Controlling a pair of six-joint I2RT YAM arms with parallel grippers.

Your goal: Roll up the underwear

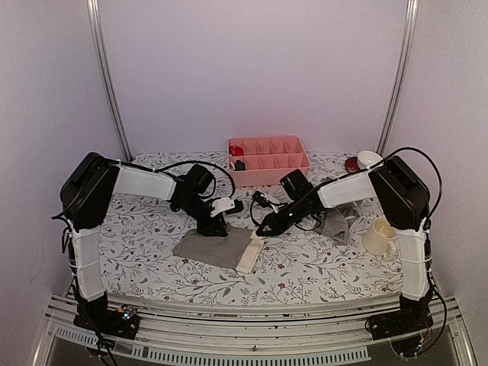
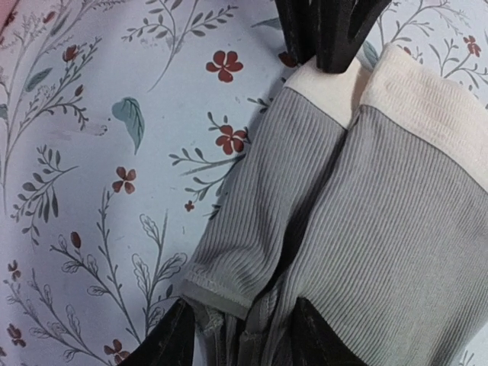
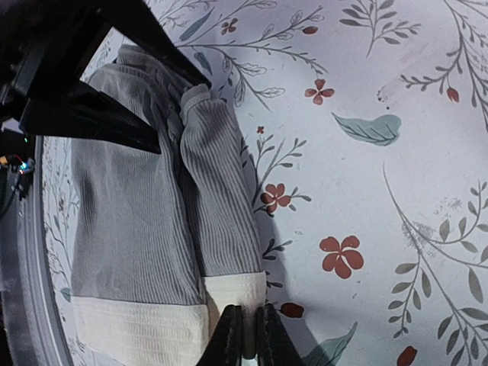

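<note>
The grey ribbed underwear with its cream waistband lies on the table, one long edge folded over into a narrow strip. My left gripper is at the far left end of this strip. Its fingers stand apart, with the fold's end between them. At the strip's cream end is my right gripper. Its fingertips are close together around the waistband edge, and whether they press on the cloth is unclear. Both grippers are low, at the height of the cloth.
A pink divided box stands at the back with small items in its left cells. More grey cloth lies under the right arm, near a cream mug and a white bowl. The front of the table is clear.
</note>
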